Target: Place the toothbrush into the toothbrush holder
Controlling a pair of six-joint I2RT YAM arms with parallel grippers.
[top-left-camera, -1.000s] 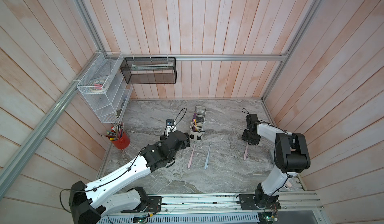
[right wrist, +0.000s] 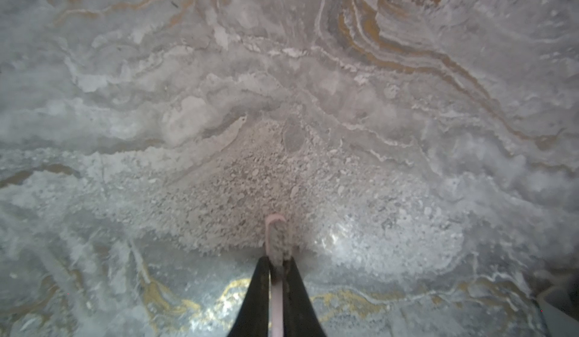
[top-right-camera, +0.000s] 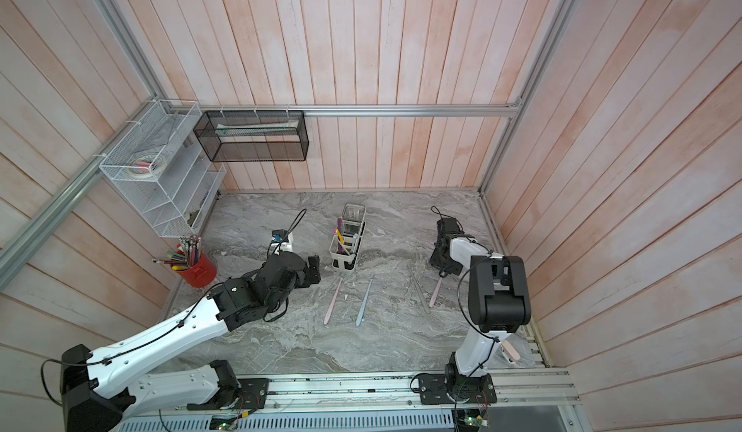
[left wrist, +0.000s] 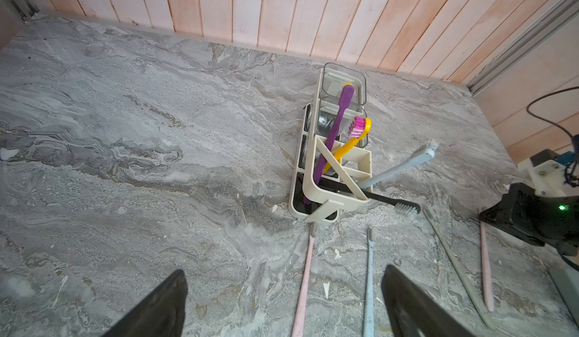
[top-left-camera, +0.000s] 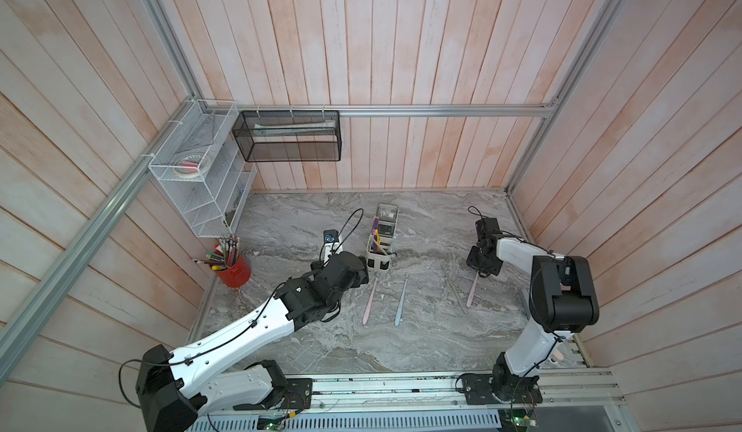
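The white toothbrush holder stands mid-table with purple, yellow, light blue and black brushes in it. A pink toothbrush, a blue one and a pale green one lie in front and to its right. My left gripper hangs open above the table, empty. My right gripper is low at the right, shut on another pink toothbrush near its head end; this brush also shows below the gripper in the top left view.
A red pen cup stands at the left. White wire shelves and a black mesh basket hang on the walls. The table's back is mostly clear.
My right gripper has moved slightly toward the back, and the pink toothbrush's visible end has shifted a little to the left. My left arm has moved slightly up and rightward.
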